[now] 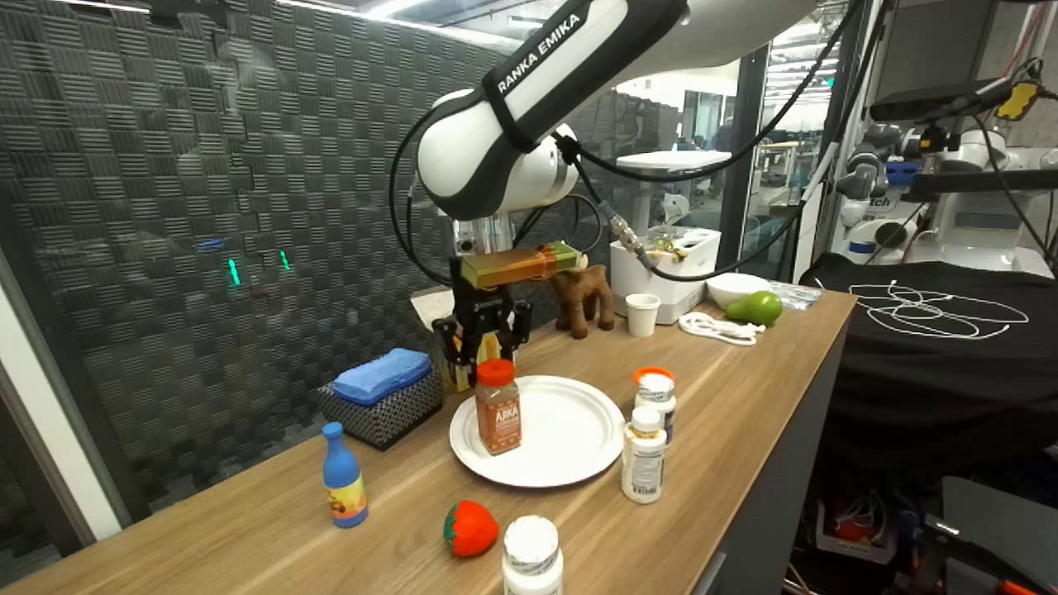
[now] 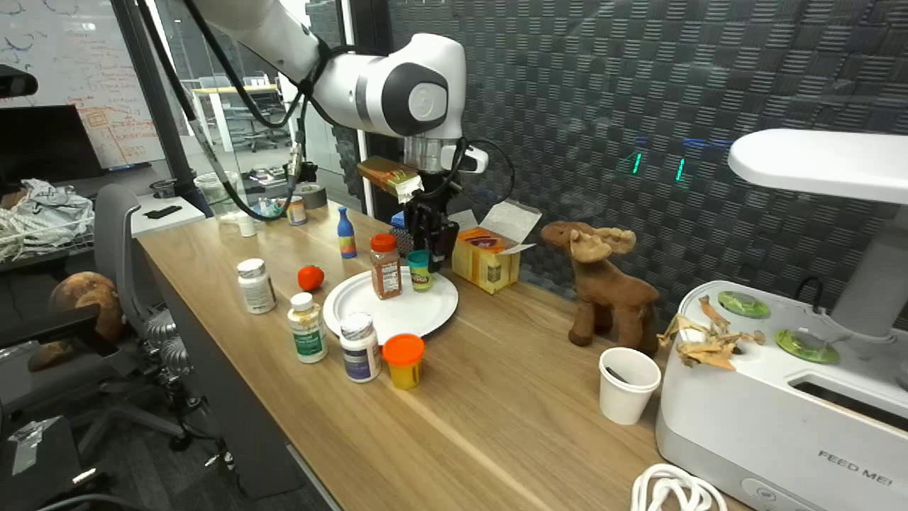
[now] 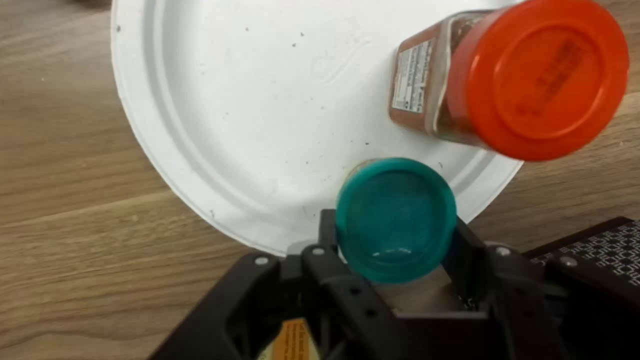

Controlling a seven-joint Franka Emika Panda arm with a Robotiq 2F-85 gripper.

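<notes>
A small tub with a teal lid (image 3: 396,219) is pinched between the black fingers of my gripper (image 2: 430,253), one on each side of the lid. In exterior view 2 the tub (image 2: 419,271) appears at the far part of the white plate (image 2: 340,299); whether its base touches the plate I cannot tell. Close beside it on the plate stands a red-capped spice bottle (image 2: 386,269). Exterior view 1 shows that spice bottle (image 1: 498,408) in front of my gripper (image 1: 486,342), hiding the tub.
Behind the gripper is an open yellow box (image 2: 486,265). A dark basket with a blue cloth (image 1: 382,377) lies left of the plate. White pill bottles (image 1: 645,456) and an orange-lidded tub (image 2: 403,362) line the plate's near side. In exterior view 2 the table right of the plate holds a stuffed moose, a paper cup and a white machine.
</notes>
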